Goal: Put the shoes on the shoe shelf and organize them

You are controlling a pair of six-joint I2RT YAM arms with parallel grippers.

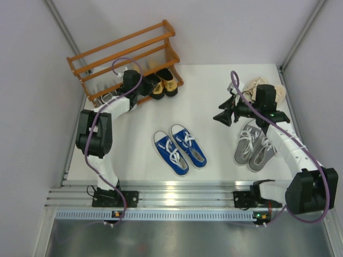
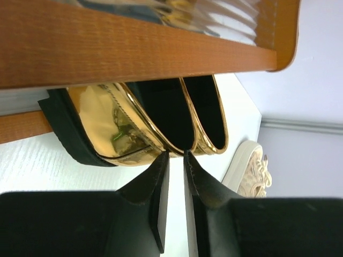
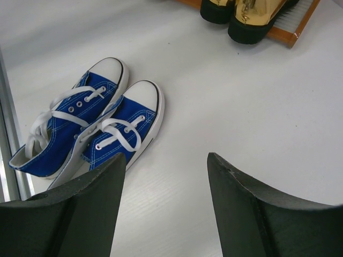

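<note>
A wooden shoe shelf (image 1: 120, 42) stands at the back left, with black-and-gold shoes (image 1: 167, 81) on its lower tier. My left gripper (image 1: 149, 84) is at these shoes; in the left wrist view its fingertips are close together at the gold rim (image 2: 133, 120), and whether they grip it is unclear. My right gripper (image 1: 225, 116) stands open over the bare white work surface, empty. Blue sneakers (image 1: 184, 144) lie side by side at front centre. Grey sneakers (image 1: 245, 150) and beige shoes (image 1: 262, 84) lie on the right.
The white work surface (image 1: 203, 91) is clear between the shelf and my right gripper. Walls border it at back, left and right. More shoes on the shelf's left part are partly hidden by my left arm.
</note>
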